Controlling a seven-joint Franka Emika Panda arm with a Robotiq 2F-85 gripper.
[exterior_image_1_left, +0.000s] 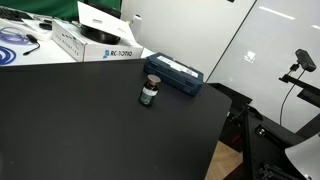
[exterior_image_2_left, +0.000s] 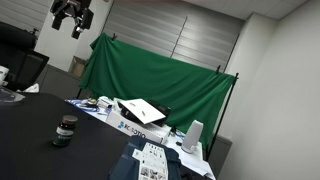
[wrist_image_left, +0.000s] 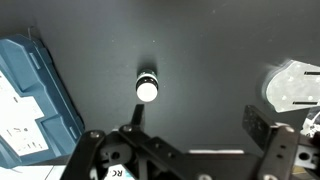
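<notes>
A small dark bottle with a label stands upright on the black table. From above, in the wrist view, the bottle shows its pale round cap, left of centre and beyond my fingertips. The same bottle appears near the left in exterior view 2. My gripper is open, its two dark fingers wide apart with only bare table visible between them. It hangs well above the table and touches nothing. In exterior view 1 the gripper is out of frame.
A blue case lies behind the bottle, near the table's far edge. Beyond the table stands a white box with cables to its left. A clear plastic item lies at the wrist view's right. The table's left and front are clear.
</notes>
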